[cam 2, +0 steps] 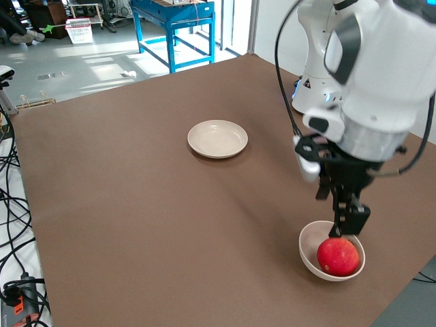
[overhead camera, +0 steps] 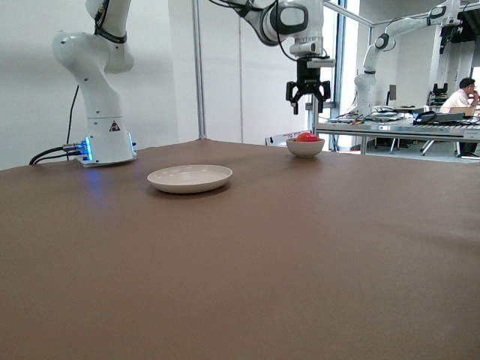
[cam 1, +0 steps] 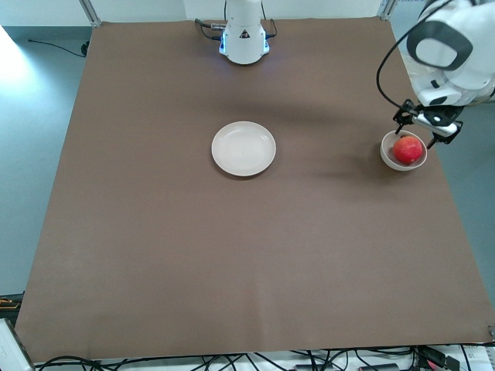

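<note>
A red pomegranate (cam 1: 407, 151) rests in a white bowl (cam 1: 394, 164) at the table's right edge in the left view; the right view shows the pomegranate (cam 2: 337, 257) in the bowl near the table's edge. Over it hangs my black gripper (overhead camera: 307, 100), fingers spread with nothing between them, above the bowl (overhead camera: 304, 148) and clear of the pomegranate. An empty white plate (cam 1: 244, 148) sits in the middle of the back half of the table.
The brown table (cam 1: 247, 270) is otherwise clear. A white robot base (cam 1: 244, 42) with cables stands at the back. Cables run along the near edge outside the tabletop.
</note>
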